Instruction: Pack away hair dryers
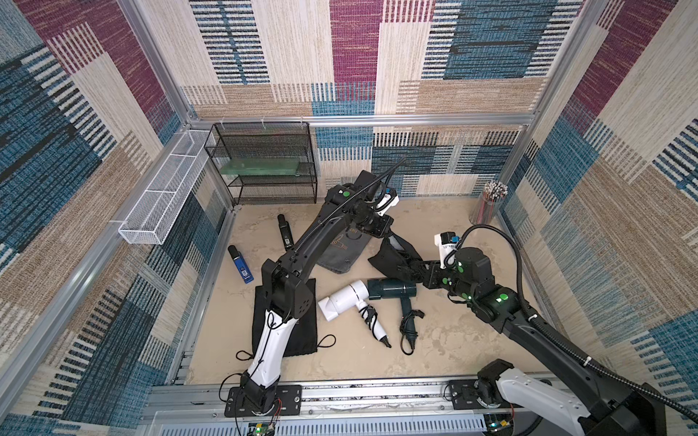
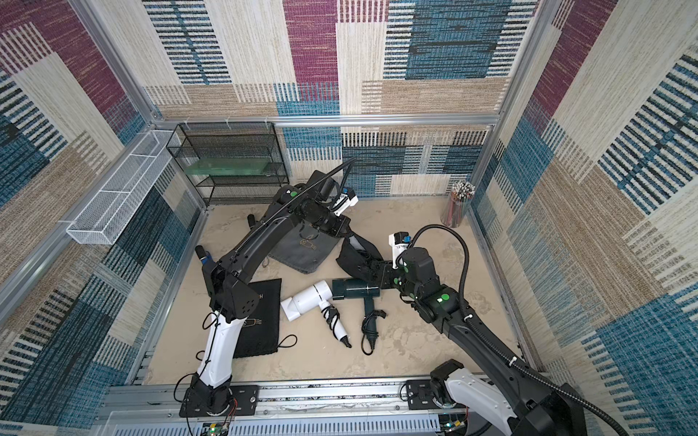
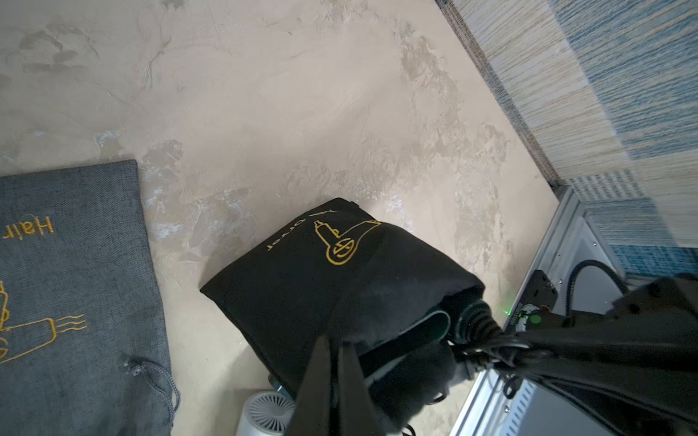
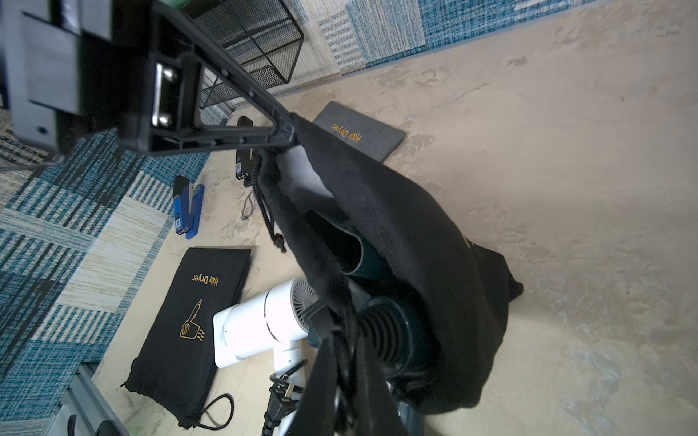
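A black drawstring bag [image 4: 458, 305] hangs between my grippers, its mouth gaping with dark teal parts inside. My left gripper [image 1: 385, 229] is shut on the bag's rim at the upper left. My right gripper [image 1: 429, 274] is at the opposite side of the rim; whether it is open or shut is unclear. On the table below lie a teal hair dryer [image 1: 389, 289] and a white hair dryer [image 1: 341, 298], cords wound on their handles. A grey bag [image 3: 72, 276] lies behind, and another black bag [image 4: 189, 312] lies at the front left.
A black wire rack [image 1: 261, 138] stands at the back left, a white wire basket [image 1: 160, 196] hangs on the left wall, two staplers [image 1: 240, 265] lie at the left, and a cup of sticks [image 1: 485, 207] stands at the back right. The right of the table is mostly clear.
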